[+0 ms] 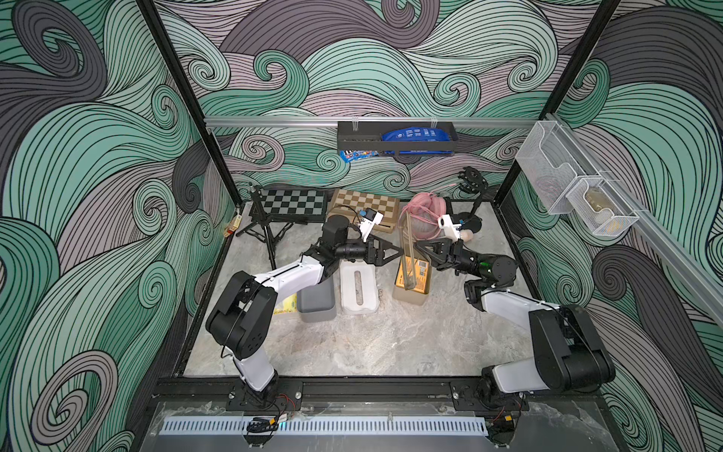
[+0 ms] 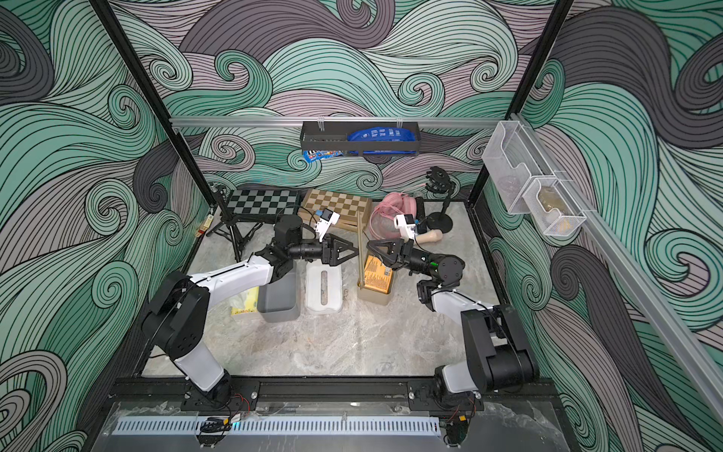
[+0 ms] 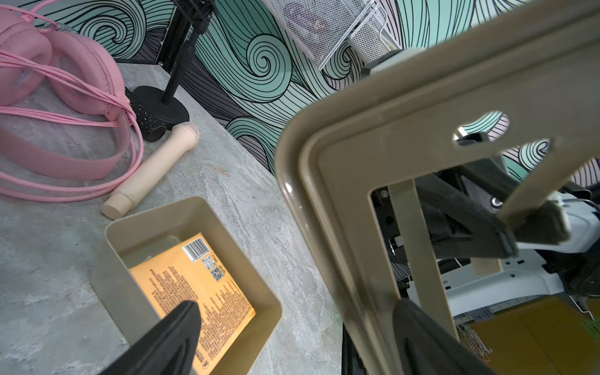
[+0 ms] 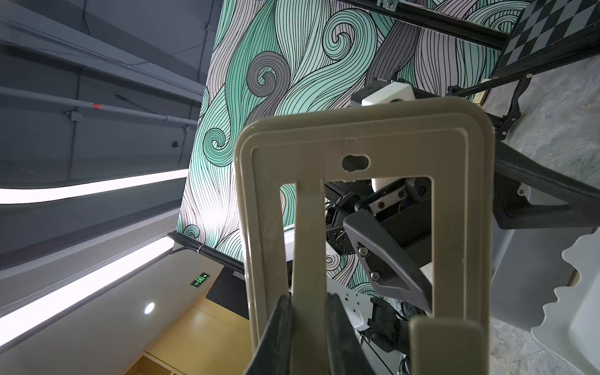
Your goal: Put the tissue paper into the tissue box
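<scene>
A beige plastic lid with cut-outs is held upright by my right gripper, shut on its middle strip. My left gripper is open at the lid's other side; in the left wrist view the rim lies close to its fingers. Below, an open beige box holds an orange packet, apparently the tissue pack. A white tissue box lid with a long slot lies on the table left of that box.
A grey bin and yellow item lie left. Pink headphones, a wooden cylinder, a stand and chessboards line the back. The front table is clear.
</scene>
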